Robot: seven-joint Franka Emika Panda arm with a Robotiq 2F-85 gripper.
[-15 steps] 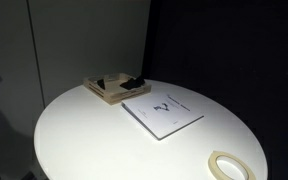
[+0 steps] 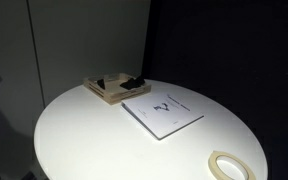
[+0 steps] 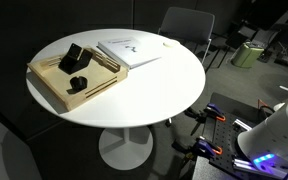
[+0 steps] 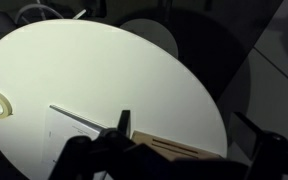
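In the wrist view the dark fingers of my gripper stand wide apart at the bottom, above the table's edge, with nothing gripped between them. A shallow wooden box (image 3: 52, 76) sits on the round white table (image 3: 149, 100). Inside it are a larger black object (image 3: 76, 58) and a smaller black one (image 3: 78, 83). Beside the box lies a white binder or booklet (image 2: 164, 115) with dark print on its cover. A cream tape ring (image 2: 216, 170) rests flat near the table's rim, apart from the binder.
A grey chair (image 3: 187, 25) stands behind the table. The white arm base (image 3: 274, 140) is at the right, near a dark stand with cables. Much of the tabletop around the binder is bare.
The box, binder and tape ring keep their places. Only the dark shadow at the left edge of exterior view 1 has shifted slightly.
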